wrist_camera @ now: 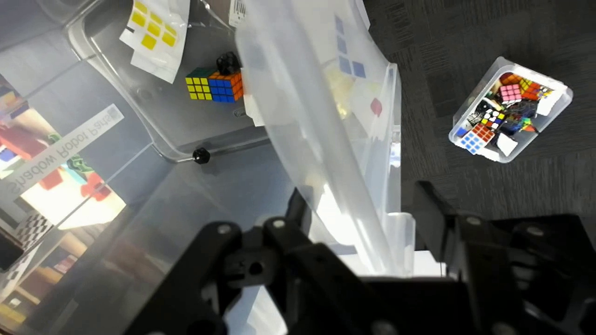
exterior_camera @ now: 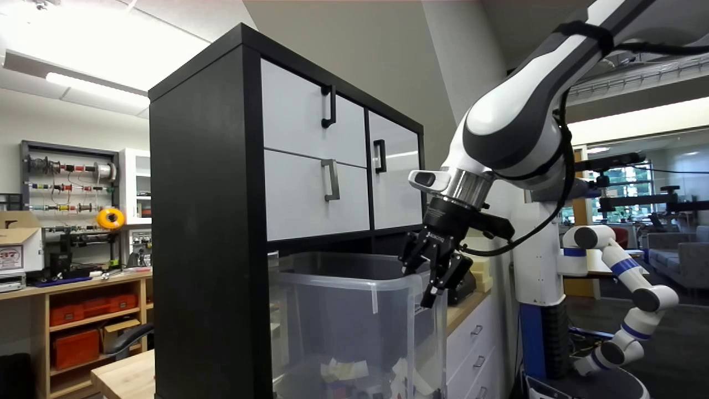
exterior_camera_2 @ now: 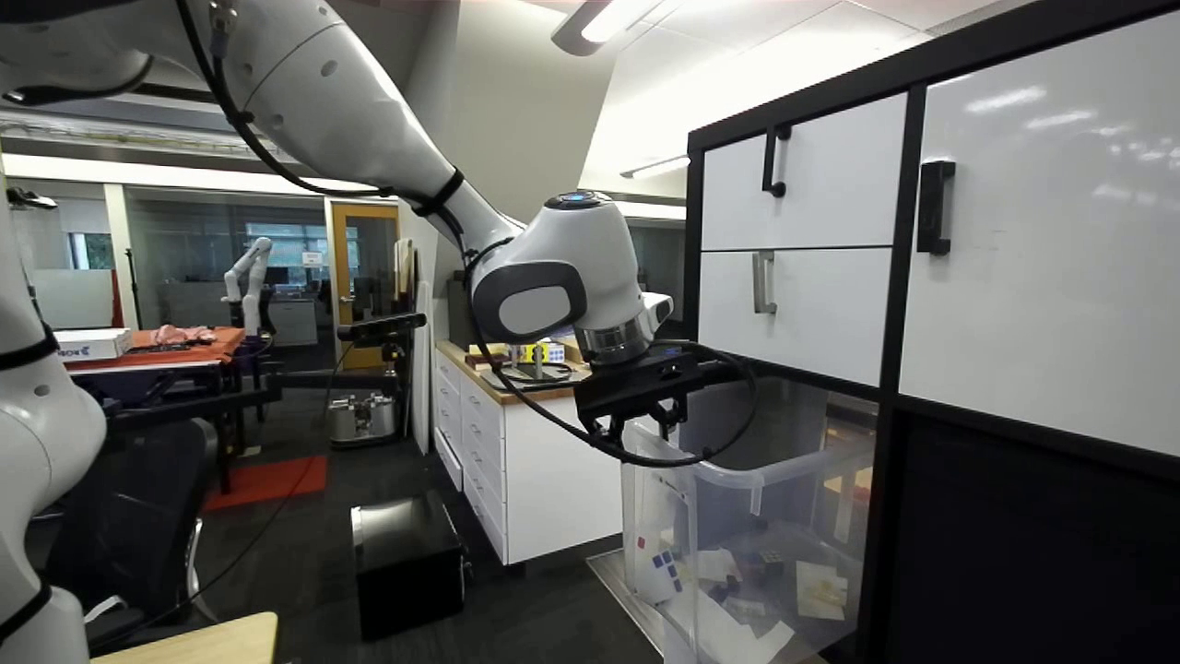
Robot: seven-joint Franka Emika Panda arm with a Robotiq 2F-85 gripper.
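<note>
A large clear plastic bin [exterior_camera: 335, 302] stands below the white drawers, partly out from the black cabinet. My gripper [exterior_camera: 420, 282] is shut on the bin's upper rim, one finger on either side of the wall. In the wrist view, the rim [wrist_camera: 349, 209] runs between the dark fingers of the gripper. Inside the bin lie two puzzle cubes [wrist_camera: 215, 86] side by side and sheets of paper with yellow squares [wrist_camera: 153, 28]. From the second exterior view, the bin's rim [exterior_camera_2: 774, 474] shows below the gripper, whose fingertips are partly hidden there.
The black cabinet [exterior_camera: 199, 199] carries drawers with handles just above the bin. White drawers under a wooden counter [exterior_camera: 468, 312] stand close beside it. On the floor, a small tub [wrist_camera: 558, 95] holds several colourful cubes. A black box [exterior_camera_2: 407, 564] sits on the carpet nearby.
</note>
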